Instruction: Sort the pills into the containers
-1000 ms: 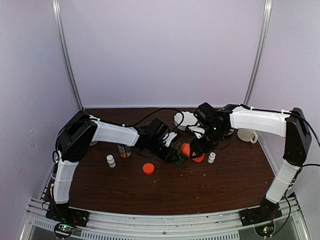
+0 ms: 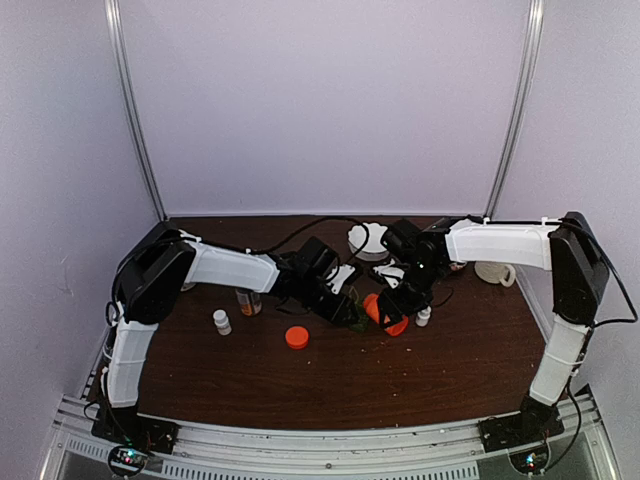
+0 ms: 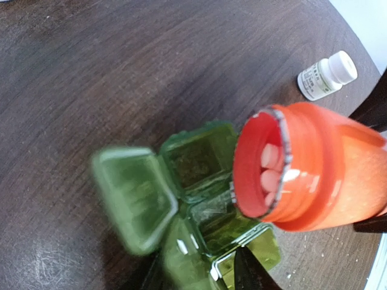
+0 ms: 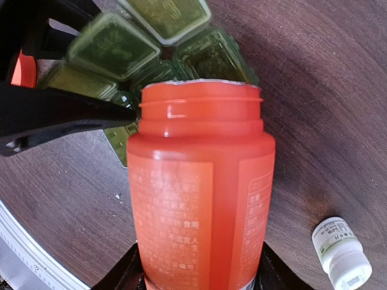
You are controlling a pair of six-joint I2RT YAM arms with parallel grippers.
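Observation:
The orange bottle [image 3: 323, 169] lies tipped over in the left wrist view, its uncapped mouth facing the green pill box [image 3: 199, 160]; several pale pills [image 3: 270, 180] rest inside the mouth. My right gripper is shut on the bottle's lower body. The pill box stands with its lids [image 3: 136, 199] raised, and the two compartments that show most clearly look empty. At the lid side of the box, my left gripper has its fingers apart, with parts of the lids between them. Contact with the box is unclear.
An orange cap [image 2: 297, 337] lies on the table [image 2: 330, 385]. One small white bottle [image 3: 320, 77] stands beyond the orange bottle, another white bottle [image 2: 222, 321] at left. Behind the arms are a white bowl [image 2: 370, 240] and a cup [image 2: 493, 272]. The front of the table is mostly clear.
My right arm has shifted slightly left and its upper part has moved, with the orange bottle tilting a little at the box. The left arm looks still in the top view.

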